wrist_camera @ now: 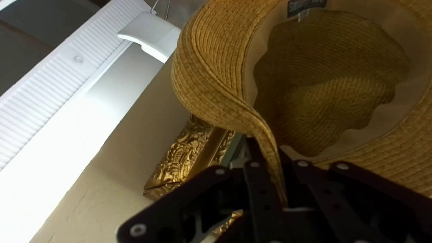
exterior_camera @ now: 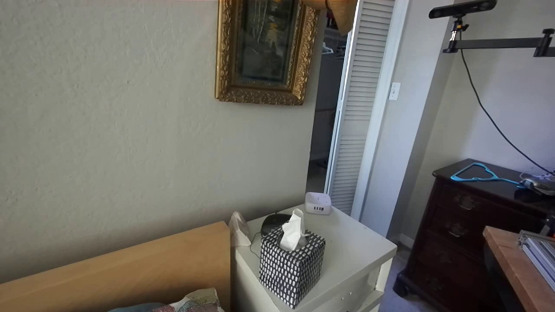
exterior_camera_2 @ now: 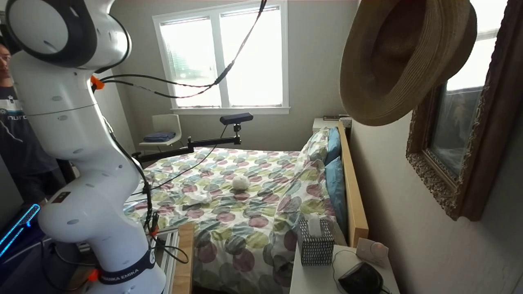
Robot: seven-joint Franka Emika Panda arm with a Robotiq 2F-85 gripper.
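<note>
A tan woven straw hat [wrist_camera: 218,81] fills the right of the wrist view, its hollow inside turned toward the camera. My gripper is shut on the hat's brim, which passes between the dark fingers. In exterior view 2 the hat [exterior_camera_2: 392,59] hangs high at the upper right, before the framed picture [exterior_camera_2: 446,132]; the gripper is out of that view. Only the lower edge of the hat [exterior_camera: 341,13] enters exterior view 1 at the top, near the upper right of the gold frame [exterior_camera: 260,96]. Whether hat and frame touch I cannot tell.
Below the picture stands a white nightstand [exterior_camera: 359,239] with a patterned tissue box [exterior_camera: 291,265] and small devices. A louvered door [exterior_camera: 359,114] is right of the frame. The bed [exterior_camera_2: 230,171] is broad and mostly clear. A camera arm [exterior_camera_2: 196,143] reaches over it.
</note>
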